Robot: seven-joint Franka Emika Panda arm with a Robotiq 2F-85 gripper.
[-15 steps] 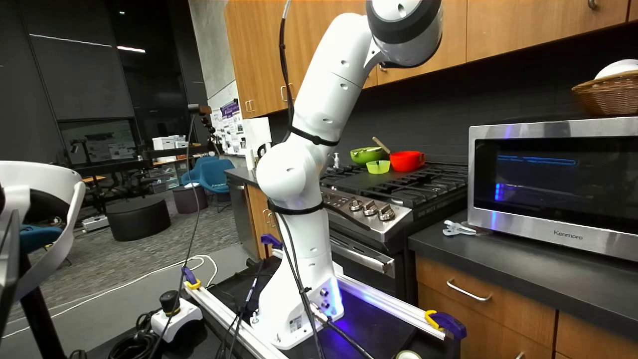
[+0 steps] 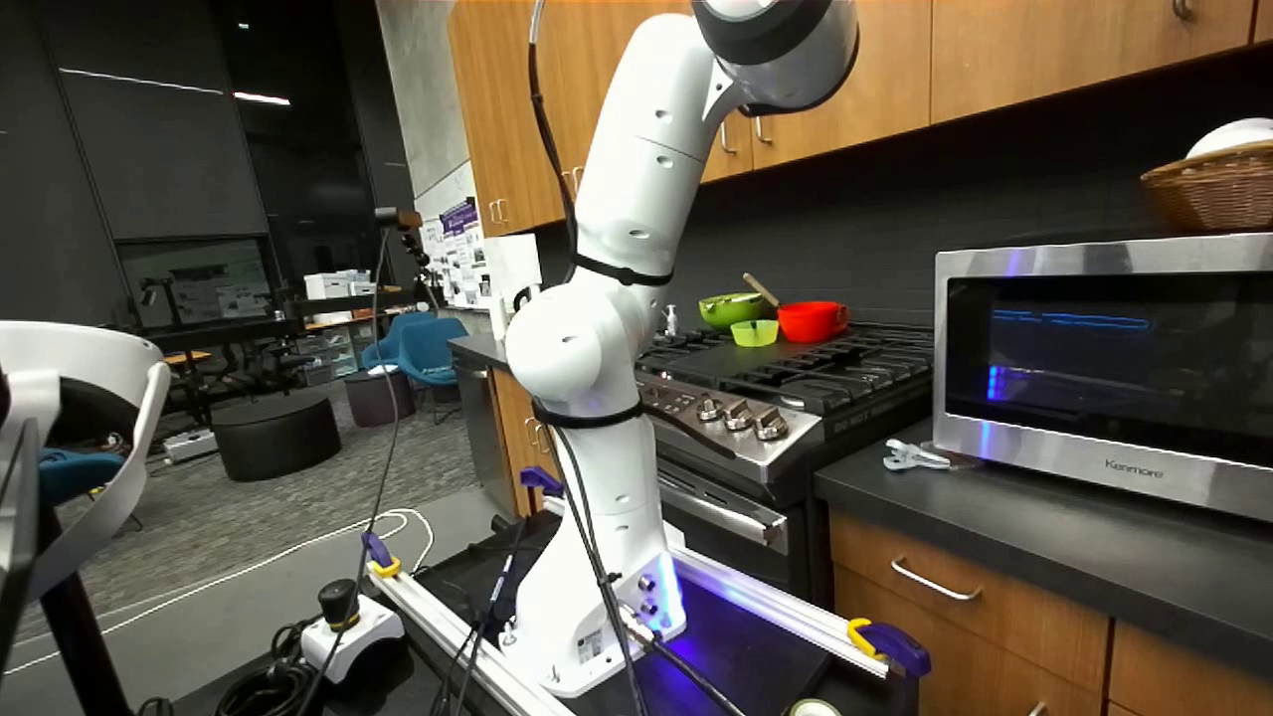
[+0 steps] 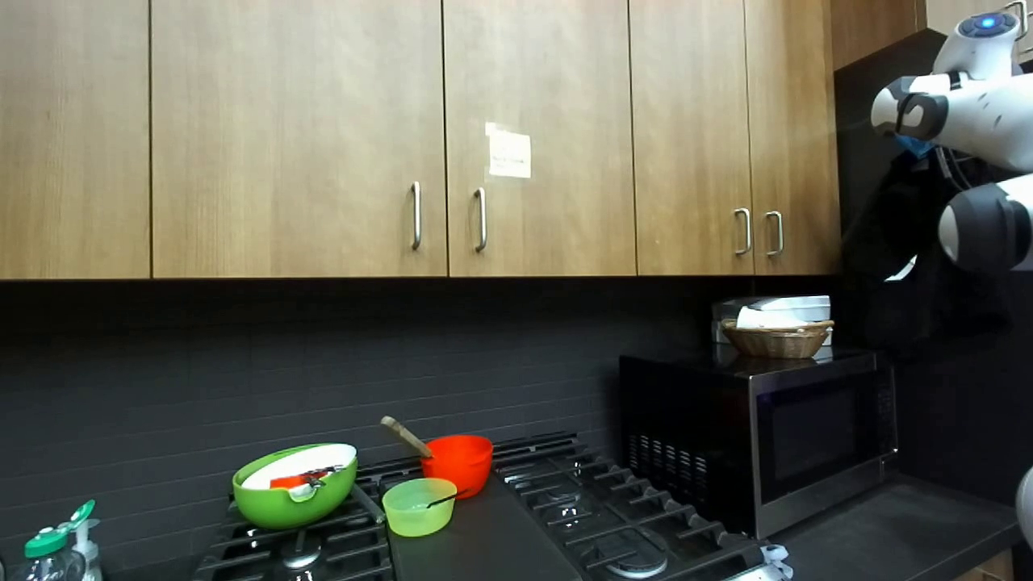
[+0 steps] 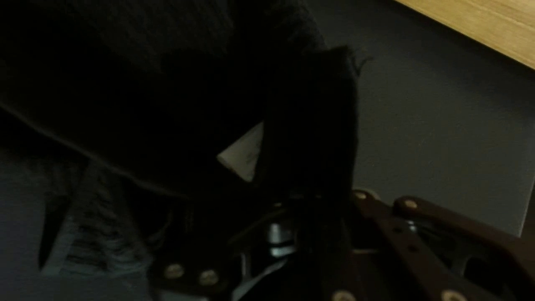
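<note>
A black cloth (image 4: pixel 150 115) fills much of the wrist view, dark and folded, with a small white patch (image 4: pixel 245 153) like a tag showing. My gripper is shut on this cloth; its fingertips are buried in the dark folds. In exterior view 2 the black cloth (image 3: pixel 886 261) hangs at the far right below the robot's wrist, in front of the dark wall and reaching down near the microwave. The gripper itself is hard to make out there. Exterior view 1 shows the arm, but its hand is cut off above the frame.
A microwave (image 3: pixel 823 436) stands on the right counter with a wicker basket (image 3: pixel 775 342) on top. On the stove are a green bowl (image 3: pixel 290 503), a light green bowl (image 3: pixel 416 518) and a red pot (image 3: pixel 462 463). Wooden cabinets (image 3: pixel 542 223) hang above.
In exterior view 1 the upper arm has swung a little left and up. The stove items and microwave have stayed put.
</note>
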